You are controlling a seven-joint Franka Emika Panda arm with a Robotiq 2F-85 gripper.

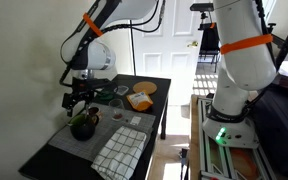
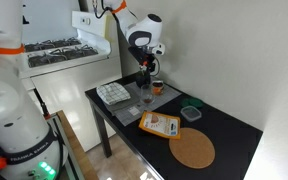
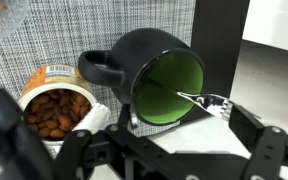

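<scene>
A black mug with a green inside appears in the middle of the wrist view, its opening facing the camera. A metal fork leans out over its rim, tines outward. My gripper stands open above the mug, and the right fingertip is close to the tines; whether they touch, I cannot tell. Nothing shows held between the fingers. In the first exterior view, the mug is on a grey mat under the gripper.
Beside the mug is a jar of almonds, partly behind the gripper. A clear glass is at the wrist view's upper left. A checked cloth, an orange packet and a round brown mat lie on the dark table.
</scene>
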